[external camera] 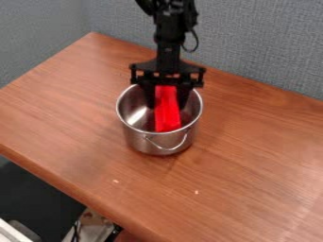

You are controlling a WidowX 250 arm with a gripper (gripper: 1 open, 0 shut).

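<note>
A steel pot (144, 141) with a wire handle stands on the wooden table. My black gripper (165, 90) is over the pot's mouth, its fingers reaching down to the rim and inside on either side of a red object (167, 112). The red object stands upright in the pot, its top between the fingers. Whether the fingers press on it I cannot tell.
The wooden tabletop (246, 165) is clear around the pot. A grey panel (265, 52) runs along the back. The table's near left edge drops to a dark area with some pale items and cables.
</note>
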